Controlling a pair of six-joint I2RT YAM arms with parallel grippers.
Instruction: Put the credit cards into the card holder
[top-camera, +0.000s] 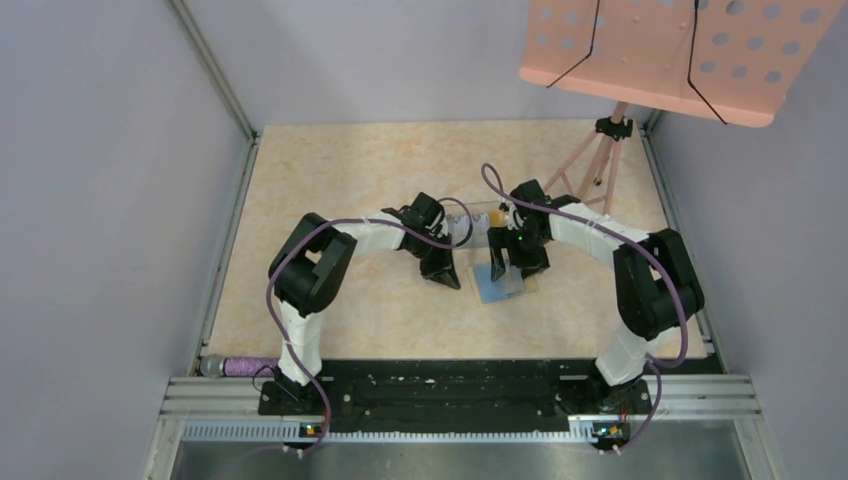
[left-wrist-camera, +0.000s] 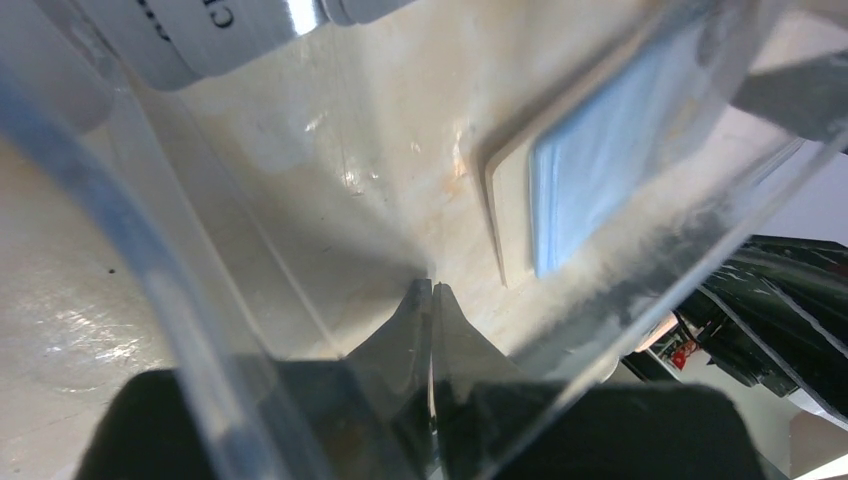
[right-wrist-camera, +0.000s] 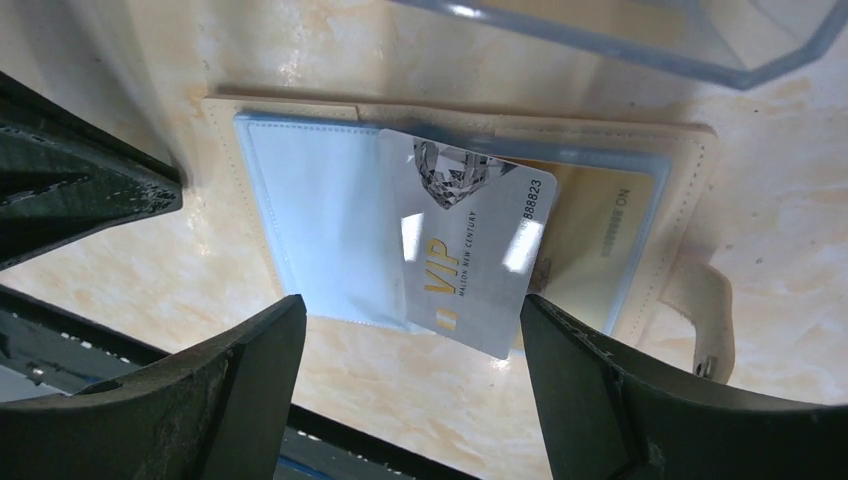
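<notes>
The silver VIP card (right-wrist-camera: 470, 240) lies slanted across the open card holder (right-wrist-camera: 690, 200), overlapping its blue left pocket (right-wrist-camera: 320, 215) and part of the gold card (right-wrist-camera: 610, 225) in the right pocket. Its lower corner sticks out past the holder's lower edge. My right gripper is open above, one finger on either side in view; the right fingertip is close to the silver card's edge, and contact cannot be made out. In the left wrist view, my left gripper is shut with nothing between its tips, beside the holder's end (left-wrist-camera: 513, 200).
A clear plastic box (top-camera: 480, 220) stands just behind the holder; its wall (right-wrist-camera: 640, 45) runs close by. Grey printed rounded items (left-wrist-camera: 220, 35) show near my left gripper. A pink tripod (top-camera: 600, 160) stands at the back right. The table's front left (top-camera: 380, 320) is clear.
</notes>
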